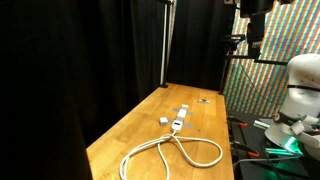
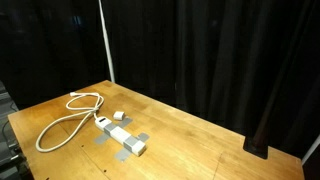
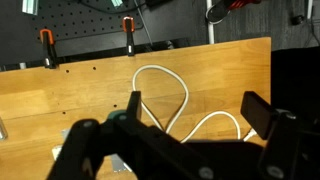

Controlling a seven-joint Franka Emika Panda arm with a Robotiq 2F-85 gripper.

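A white power strip (image 2: 120, 134) lies on the wooden table, its white cord (image 2: 45, 131) looped beside it. Close to the strip sits a small white block (image 2: 119, 115), which in exterior view 1 is the block (image 1: 163, 121) left of the strip (image 1: 180, 118). High above the table's right side, my gripper (image 1: 256, 46) is partly cut off by the frame's top. From the wrist, the gripper stands open with a wide gap and nothing held. Beneath it runs the cord (image 3: 184, 91); the strip is mostly hidden behind the fingers.
Grey patches (image 2: 124, 154) mark the table around the strip. Black curtains (image 2: 200, 60) stand behind the table. Clamps (image 3: 128, 35) line the table edge near the robot's base. Much of the wooden table (image 2: 215, 150) is bare.
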